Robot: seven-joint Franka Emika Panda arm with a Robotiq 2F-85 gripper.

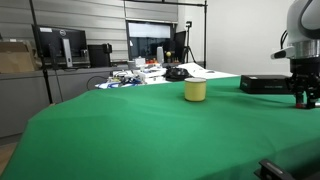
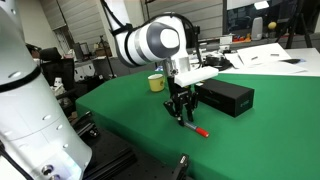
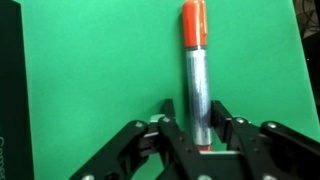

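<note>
A marker with a red cap and silver barrel [image 3: 198,85] lies on the green table, seen lengthwise in the wrist view. My gripper is down at its lower half, part open: one finger stands left of the barrel with a green gap, the other is close against its right side. In exterior view 2 the marker's red end [image 2: 201,132] sticks out beyond the gripper [image 2: 184,120]. Exterior view 1 shows the gripper [image 1: 305,102] low at the right edge, hiding most of the marker.
Close to the gripper stands a black box [image 2: 226,96]. A yellow cup [image 1: 195,90] is farther off on the green table [image 1: 130,130]. The table's left and middle are bare. Papers and clutter [image 1: 150,72] lie at the back.
</note>
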